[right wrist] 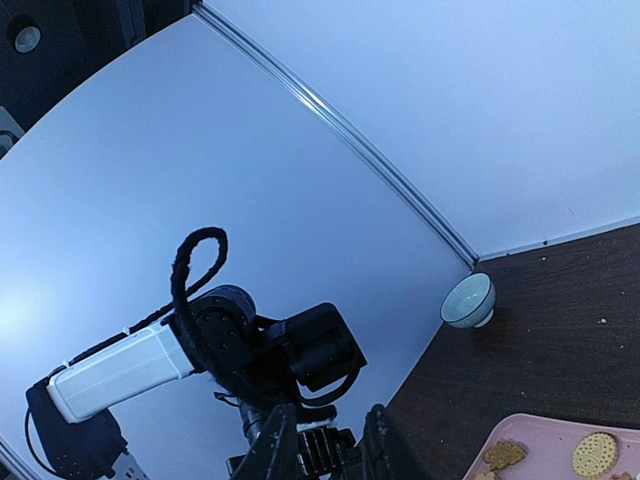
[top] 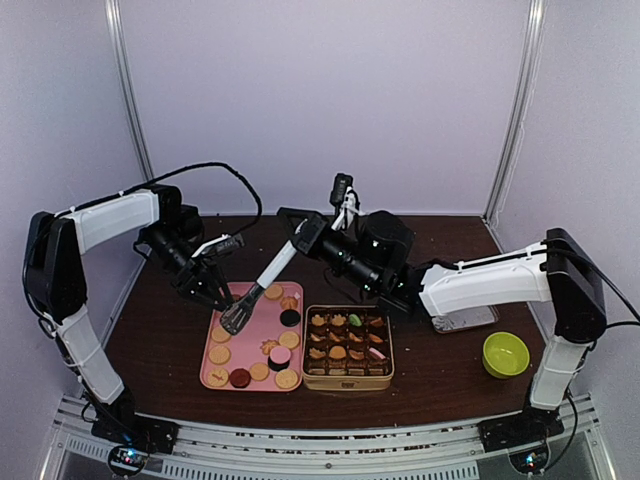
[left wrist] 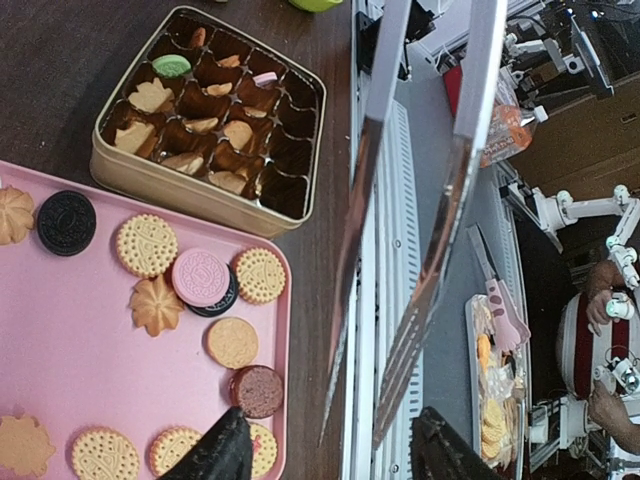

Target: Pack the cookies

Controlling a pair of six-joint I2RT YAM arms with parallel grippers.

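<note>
The pink tray (top: 250, 330) holds several cookies. Right of it stands the cookie tin (top: 348, 381), its compartments partly filled. My right gripper (top: 300, 230) is shut on a white-handled metal tool (top: 275, 265), whose slotted end hangs over the tray. In the left wrist view its long metal parts hang at close range. My left gripper (top: 212, 292) is open over the tray's upper left, fingertips at the bottom of its wrist view.
A green bowl (top: 505, 355) sits at the right. A metal tray (top: 465, 318) lies behind the right arm. A pale bowl (right wrist: 466, 300) shows in the right wrist view. The rear table is fairly clear.
</note>
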